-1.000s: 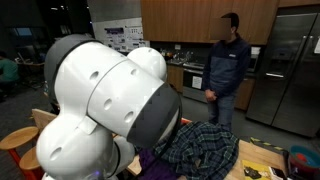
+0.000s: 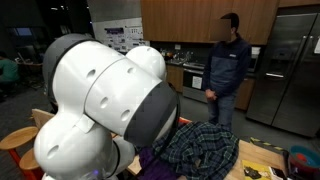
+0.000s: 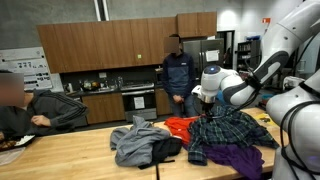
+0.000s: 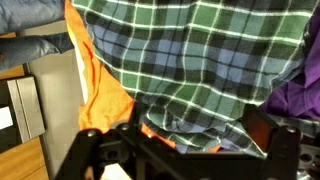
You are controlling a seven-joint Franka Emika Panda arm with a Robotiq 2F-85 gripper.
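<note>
A dark green-and-blue plaid cloth (image 3: 232,130) lies crumpled on the wooden table, and it fills most of the wrist view. Bright orange-red cloth (image 4: 100,92) shows along its left side there; in exterior view 2 the red cloth (image 3: 180,127) lies by the plaid one. Purple cloth (image 3: 235,158) sits at the table's near right. My gripper is open above the plaid cloth, its fingers wide apart, with nothing visibly held. The arm hides much of exterior view 1, where the plaid cloth (image 2: 205,150) shows at its right.
A grey cloth (image 3: 138,143) and a black cloth (image 3: 166,150) lie left of the red one. The table's left part (image 3: 60,155) is largely bare. A person (image 3: 180,78) stands behind the table; another person (image 3: 40,110) is at the far left. Yellow items (image 2: 256,170) lie at the right.
</note>
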